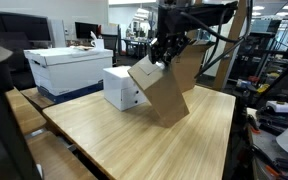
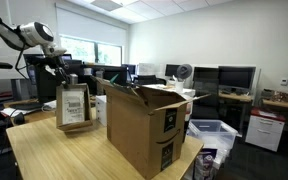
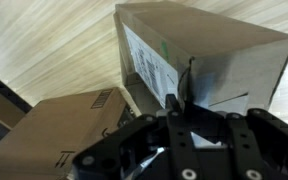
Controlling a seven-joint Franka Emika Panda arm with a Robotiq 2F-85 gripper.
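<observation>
A small brown cardboard box [image 1: 166,98] stands tilted in exterior view 1, its lower edge close to the wooden table [image 1: 129,145]; whether it touches the wood I cannot tell. My gripper [image 1: 162,63] is shut on the box's upper edge. In exterior view 2 the same box [image 2: 74,104] shows a white sheet on its face, below the arm at the left. Looking down in the wrist view, the dark fingers pinch the rim of the box [image 3: 219,38], with the white sheet [image 3: 152,68] to one side of them.
A large cardboard box with raised flaps [image 2: 149,130] fills the table's near part in exterior view 2. White boxes, one low [image 1: 122,88] and one lidded [image 1: 69,70], stand behind the held box. The front left of the table is clear.
</observation>
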